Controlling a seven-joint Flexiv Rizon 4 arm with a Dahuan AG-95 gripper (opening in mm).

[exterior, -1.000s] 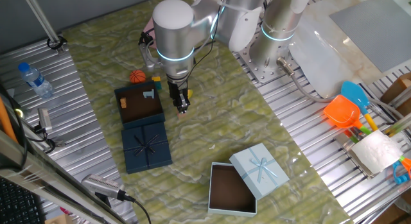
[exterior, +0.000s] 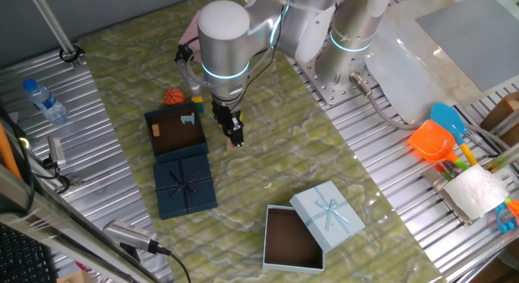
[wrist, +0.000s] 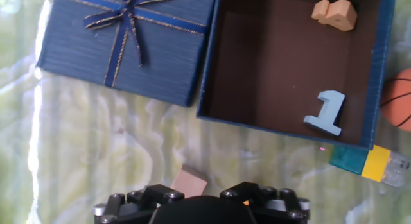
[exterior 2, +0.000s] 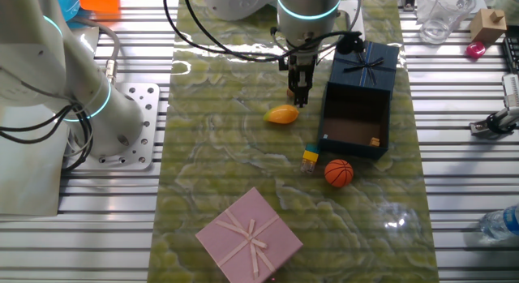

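Observation:
My gripper points down over the green mat, right of the open dark blue box. Its two dark fingers stand apart in the wrist view, and no object shows held between them. Beyond that gap a small pale wooden block lies on the mat, its near end partly covered by the gripper. Inside the blue box are a light blue number 1 and an orange-tan wooden piece. An orange-yellow toy fruit rests on the mat beside the gripper.
The bow-tied blue lid adjoins its box. A basketball toy and a yellow-teal piece sit by the box. Elsewhere on the mat are a pink box and an open light blue box with its lid leaning over it.
In exterior view 1 my gripper has shifted slightly right and a little toward the front. The boxes and toys have stayed where they were.

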